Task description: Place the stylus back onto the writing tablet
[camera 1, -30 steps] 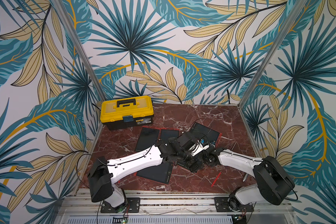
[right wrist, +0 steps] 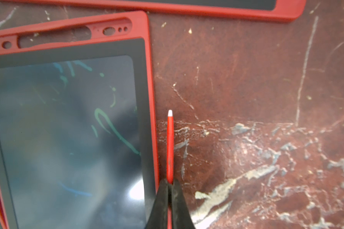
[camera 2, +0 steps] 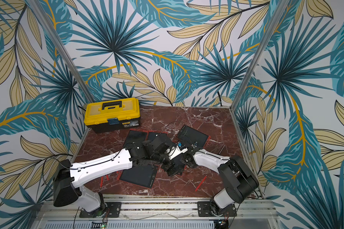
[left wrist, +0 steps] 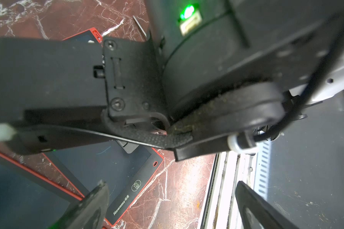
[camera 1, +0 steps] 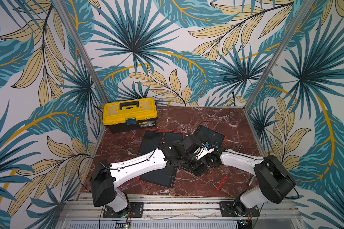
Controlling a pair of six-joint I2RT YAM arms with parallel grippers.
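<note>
A thin red stylus [right wrist: 170,148] with a white tip points away from my right gripper, which is shut on it in the right wrist view. It runs alongside the right edge of a red-framed writing tablet [right wrist: 146,95] that has an empty slot across its top and faint scribbles on its screen. My left gripper is open with nothing between its fingers; in the left wrist view a tablet [left wrist: 103,168] marked Newsmy lies to the left of that gap. Both grippers meet over the tablets in the top views, so the arms hide much there.
More tablets lie around, one [camera 1: 158,177] at front left and another [camera 1: 214,134] at back right. A loose red stylus [camera 1: 221,183] rests at front right, near a grey stick [camera 1: 251,180]. The yellow toolbox [camera 1: 130,113] stands at back left; the back right has a tablet on it.
The right arm has shifted slightly to the left, its elbow moving inward. The left arm and the loose things on the table stay where they were.
</note>
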